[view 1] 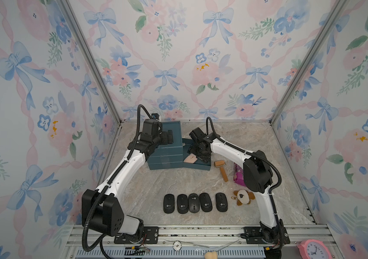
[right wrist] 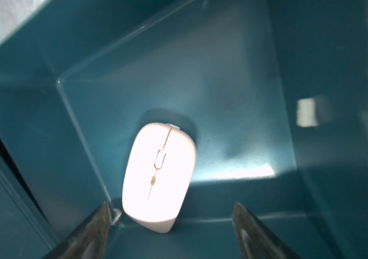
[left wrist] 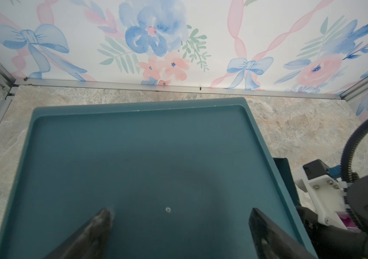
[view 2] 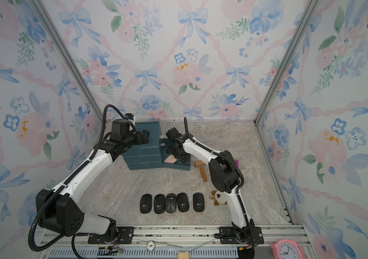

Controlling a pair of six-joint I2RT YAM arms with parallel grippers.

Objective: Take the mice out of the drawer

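Inside the pulled-out teal drawer (right wrist: pixel 244 108) lies a pale pink mouse (right wrist: pixel 158 172), close to one corner of it. My right gripper is over the drawer, its fingers spread to either side of the mouse's near end and nothing held. In the top left view the mouse (view 1: pixel 190 158) shows partly, beside that gripper. My left gripper stands open above the top of the teal cabinet (left wrist: pixel 149 164), with nothing between its fingers. Several dark mice (view 1: pixel 193 202) lie in a row on the table's front part.
Right of the drawer lie a wooden-handled roller (view 1: pixel 223 172) and a purple packet (view 1: pixel 239 176). A brown and white plush keychain (view 1: pixel 243 196) sits right of the dark mice. Between cabinet and mice the table is bare.
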